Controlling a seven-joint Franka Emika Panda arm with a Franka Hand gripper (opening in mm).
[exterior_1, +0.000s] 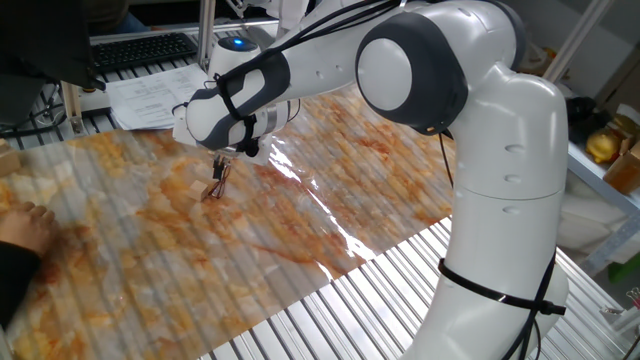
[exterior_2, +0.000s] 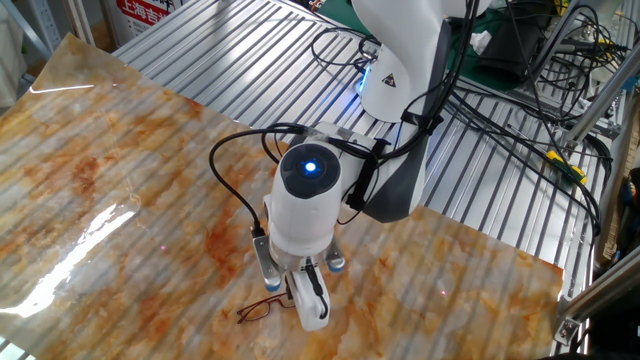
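A pair of dark reddish-brown glasses (exterior_2: 262, 308) is at the fingertips of my gripper (exterior_1: 219, 174), above or against the marbled tabletop (exterior_1: 130, 270). In exterior view 1 the gripper points down, and its dark fingers look close together at the upper end of the glasses (exterior_1: 214, 192). From the other side, the white hand (exterior_2: 313, 300) covers the fingers and part of the frame. Whether the fingers grip the glasses is too small to make out, as is any gap beneath them.
A person's hand (exterior_1: 28, 228) rests at the left edge of the table. Papers (exterior_1: 155, 97) and a keyboard (exterior_1: 145, 50) lie beyond the marbled sheet. Around the glasses, the tabletop is largely clear.
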